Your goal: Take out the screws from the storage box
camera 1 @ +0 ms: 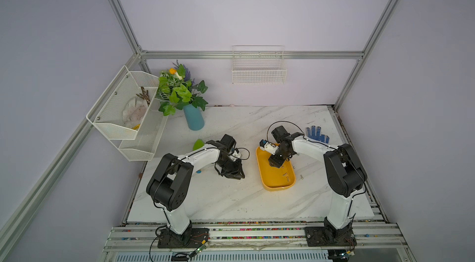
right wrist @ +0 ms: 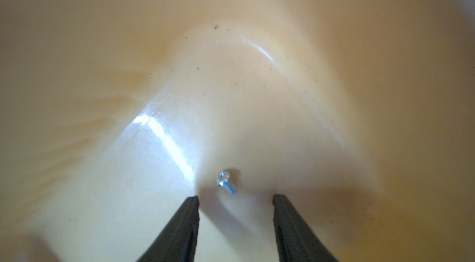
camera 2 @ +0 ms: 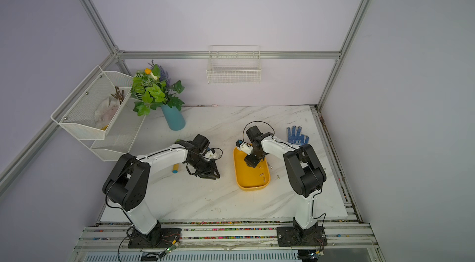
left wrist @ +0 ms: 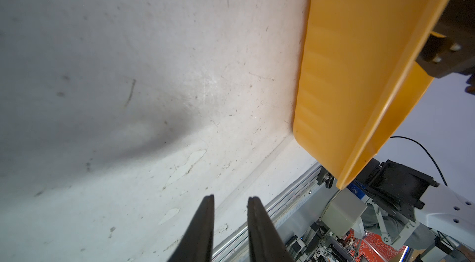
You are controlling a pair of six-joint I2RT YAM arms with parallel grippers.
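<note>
The yellow storage box [camera 1: 269, 177] lies on the marble table, right of centre. My right gripper is down inside it, open, its fingertips either side of and just short of a small silver screw [right wrist: 225, 182] on the box floor. More small screws [camera 1: 286, 176] lie in the box's near part in the top left view. My left gripper hangs open over bare table left of the box, with nothing between its fingers.
Loose screws [camera 1: 301, 177] lie on the table right of the box. A blue glove [camera 1: 317, 135] is at the back right. A teal vase [camera 1: 194, 118] with plants and a wire shelf [camera 1: 123, 128] are at the left. The table's front is clear.
</note>
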